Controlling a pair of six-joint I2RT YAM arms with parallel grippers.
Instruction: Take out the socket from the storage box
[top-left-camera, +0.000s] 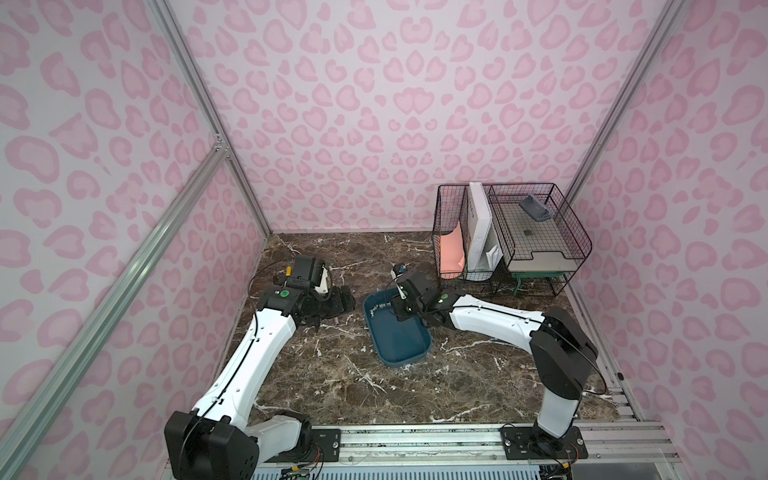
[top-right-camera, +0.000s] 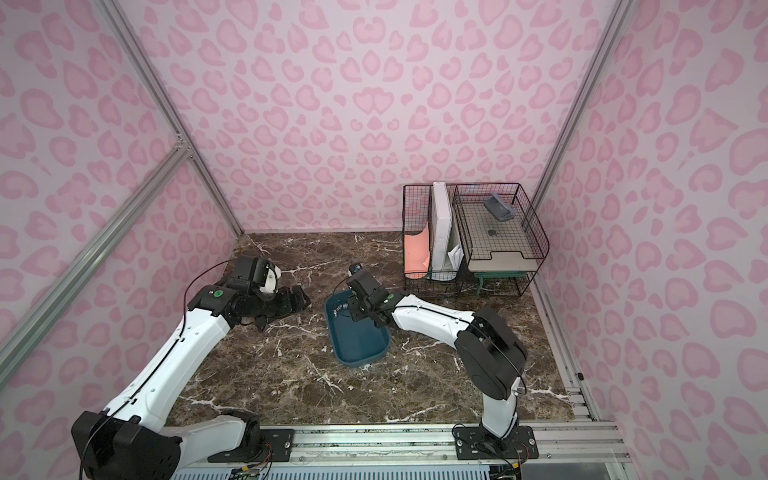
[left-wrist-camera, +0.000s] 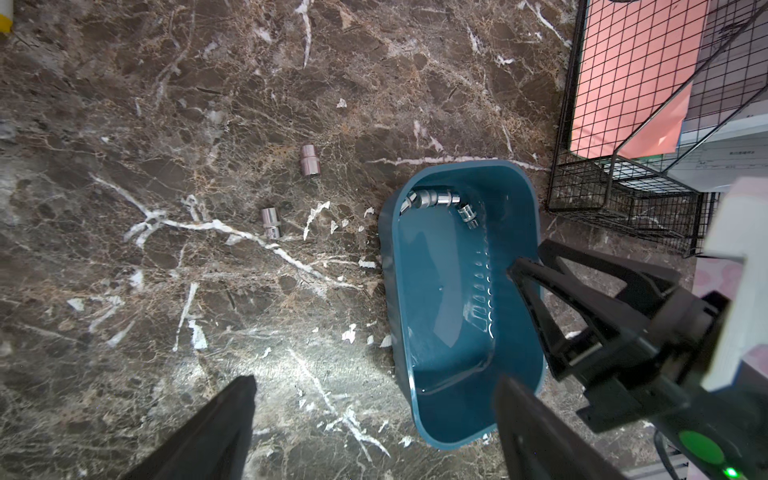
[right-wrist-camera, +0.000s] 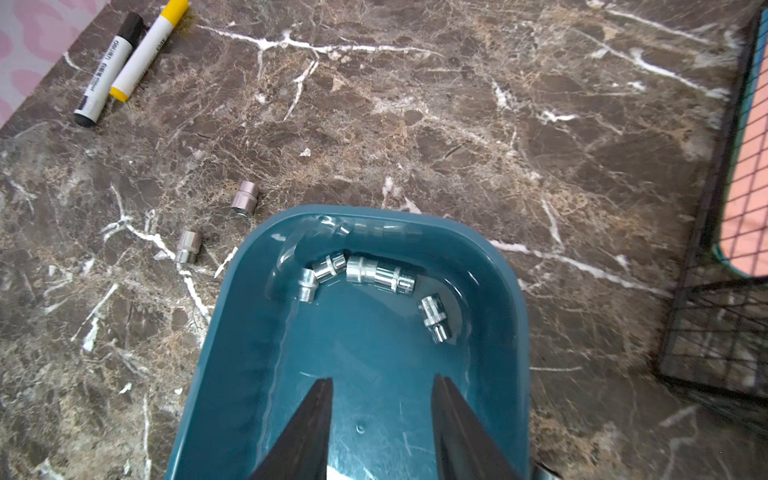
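The blue storage box (right-wrist-camera: 200, 400) holds several small silver sockets along its far wall; one socket (right-wrist-camera: 434, 317) lies apart toward the right, while a pair of joined-looking pieces (right-wrist-camera: 380, 275) is beside it. Outside, on the table left of the box, stand two more sockets, one (right-wrist-camera: 245, 197) farther back and another (right-wrist-camera: 189, 246) nearer. My right gripper is open over the box, nothing between its fingers. Left of the box my left gripper stays open above bare table, also empty.
Two markers (right-wrist-camera: 132, 60) lie at the far left of the table. A black wire rack (top-left-camera: 532, 232) with folders and a grey item stands back right. The table in front of the box is clear.
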